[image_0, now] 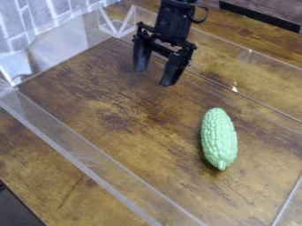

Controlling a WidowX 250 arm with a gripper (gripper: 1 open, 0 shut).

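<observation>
My black gripper (pixel 158 64) hangs over the back middle of the wooden surface, its fingers spread open with nothing visible held between them. A pale green bumpy vegetable, like a bitter melon (pixel 218 139), lies lengthwise at the right, forward of the gripper and apart from it.
Clear plastic walls (pixel 83 160) border the wooden work area (pixel 118 124). A pale, grid-patterned object (pixel 41 31) stands outside at the back left. The left and middle of the surface are clear.
</observation>
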